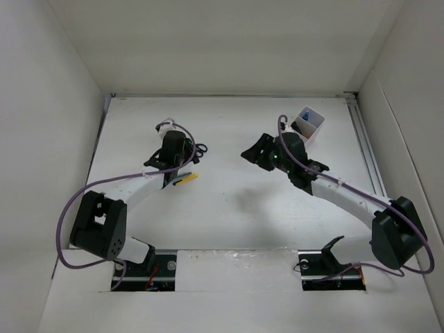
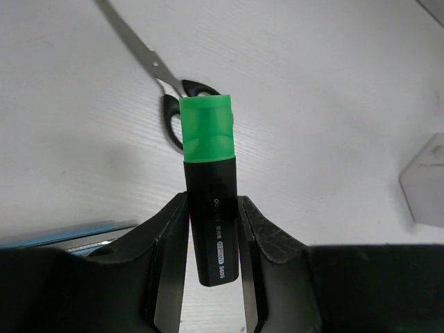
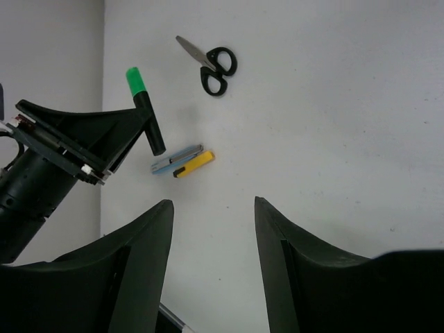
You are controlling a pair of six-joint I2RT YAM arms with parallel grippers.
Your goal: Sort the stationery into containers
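A black marker with a green cap [image 2: 209, 187] is upright between the fingers of my left gripper, which is shut on it, lifted above the table. Beyond it the scissors [image 2: 158, 69] [image 3: 215, 69] lie closed on the table. A blue-silver tool [image 3: 170, 160] and a yellow box cutter [image 3: 194, 163] lie side by side below. My right gripper stands open over bare table, nothing between its fingers. A white compartment container [image 1: 311, 118] at the back right holds blue and dark items.
The centre of the table [image 1: 229, 187] is clear. Walls border the table on the left, right and back.
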